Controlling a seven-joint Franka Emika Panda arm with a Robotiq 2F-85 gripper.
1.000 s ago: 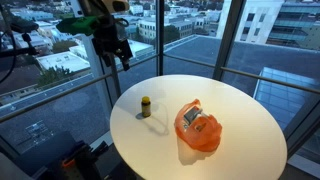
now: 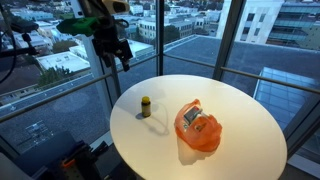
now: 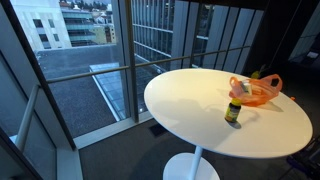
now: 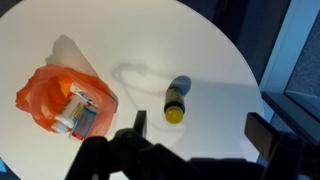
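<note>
On the white round table (image 2: pixel 245 105) stands a small dark bottle (image 2: pixel 146 106) with a yellow cap, upright. The wrist view shows the same bottle (image 4: pixel 174 103) from above. My gripper is open, with its dark fingers spread wide and nothing held between them. In exterior view 1 the gripper (image 2: pixel 117 62) hangs well above the table, at its left side. An orange plastic bag (image 2: pixel 205 140) lies spread open on the table to the right of the bottle. Inside the bag are white containers (image 4: pixel 70 113), partly covered by the plastic.
Tall windows with metal frames (image 2: pixel 230 35) stand close behind the table. The tabletop between bottle and bag is clear, and so is its right side. A white pedestal (image 3: pixel 190 166) supports the table.
</note>
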